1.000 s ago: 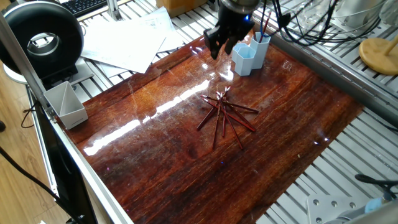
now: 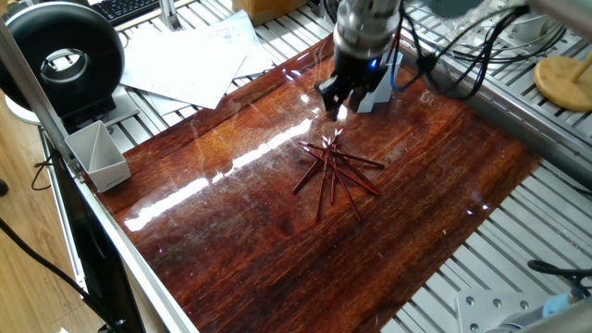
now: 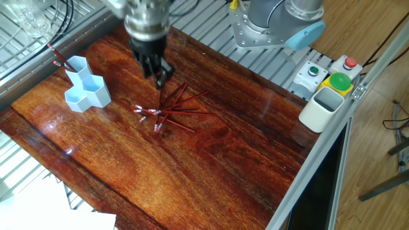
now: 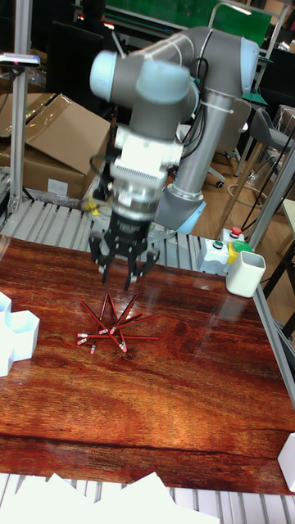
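Observation:
Several dark red pencils (image 2: 344, 176) lie crossed in a loose pile on the wooden table, their pale ends bunched together. My gripper (image 4: 123, 273) hangs above the table near this pile, its fingers spread apart with nothing visible between them. In exterior view 2 it is blurred, just behind the pencils (image 3: 172, 110). A pale blue holder (image 3: 87, 88) made of joined hexagonal cups stands to one side, with two red pencils (image 3: 62, 59) leaning in its rear cup. From exterior view 1, the gripper partly covers this holder (image 2: 381, 91).
A white open box (image 2: 98, 155) stands at the table's edge, far from the pencils. Control buttons (image 3: 340, 81) sit beyond another edge, near the robot base. White papers (image 2: 185, 67) lie off the table. Much of the tabletop (image 3: 211, 172) is bare.
In exterior view 1 my gripper has come lower and slightly toward the pencil pile, now covering more of the blue holder. The pencils on the table have not moved.

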